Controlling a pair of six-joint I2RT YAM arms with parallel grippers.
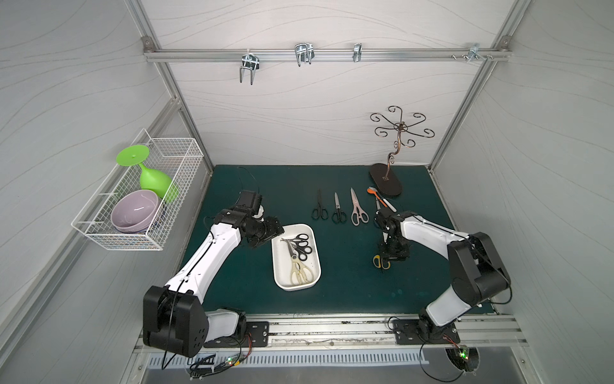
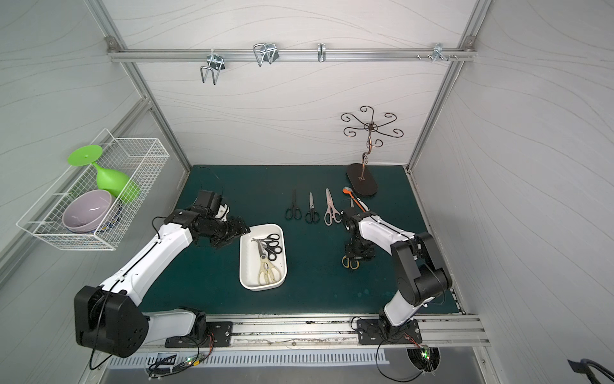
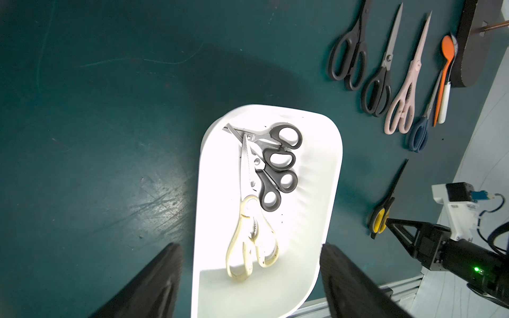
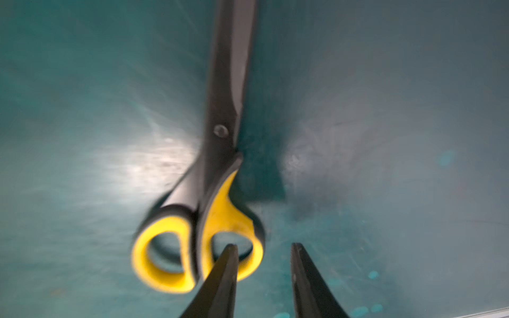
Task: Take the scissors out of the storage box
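Note:
The white storage box (image 3: 212, 212) holds two black-handled scissors (image 3: 281, 159) and cream-handled scissors (image 3: 251, 222), overlapping one another. My left gripper hangs over the box's left side, its fingers wide apart and empty. On the green table to the right lie yellow-and-black scissors (image 4: 220, 137). Right over their handles is my right gripper, its fingers a small way apart. In the right wrist view one fingertip (image 4: 230, 254) overlaps the nearer yellow handle loop; whether it touches cannot be told.
Behind the box lie black scissors (image 1: 319, 208), more black-handled scissors (image 1: 338, 211), pink scissors (image 1: 357, 208) and an orange spoon (image 3: 446, 69). A metal stand (image 1: 385, 179) rises at the back right. Table between box and right arm is clear.

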